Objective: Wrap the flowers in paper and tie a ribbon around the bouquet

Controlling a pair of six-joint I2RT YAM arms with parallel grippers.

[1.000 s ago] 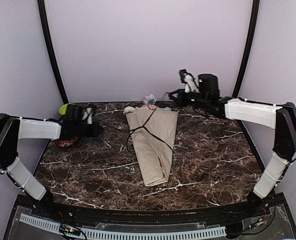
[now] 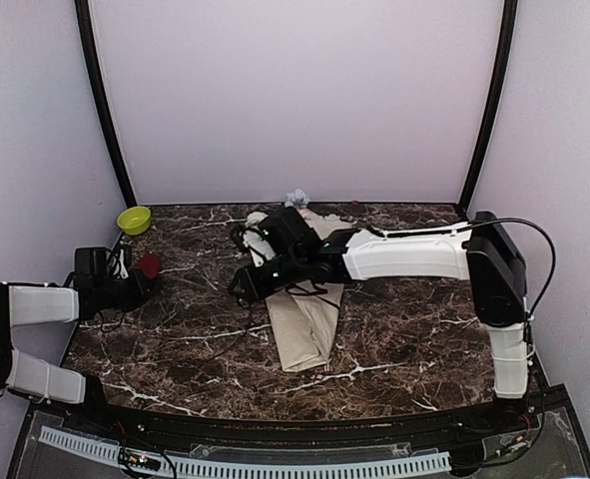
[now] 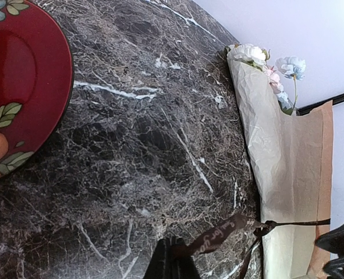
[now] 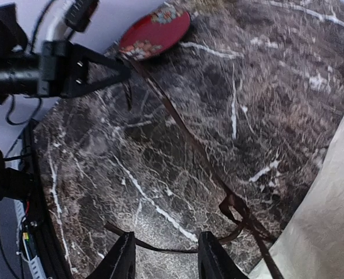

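The wrapped bouquet lies flat, its beige paper (image 2: pixel 303 329) partly under my right arm and its flowers (image 3: pixel 250 54) at the far end. A dark ribbon (image 3: pixel 221 232) crosses the paper, with a knot or loop (image 4: pixel 233 204) at its left edge. My left gripper, low at the table's left side, is shut on one ribbon end, which stretches to the knot. Open, my right gripper hangs by the bouquet's left edge, above the other ribbon tail (image 4: pixel 160 250). Whether that tail lies between its fingers I cannot tell.
A red flowered plate (image 3: pixel 29 75) sits close to my left gripper. Farther back on the left stands a yellow-green bowl (image 2: pixel 134 220). The marble table (image 2: pixel 414 349) is clear on the right and in front.
My right arm has swung from the right wall to the left across the bouquet. The left gripper has shifted left. Earlier still, both arms were raised, with the ribbon lifted over the paper.
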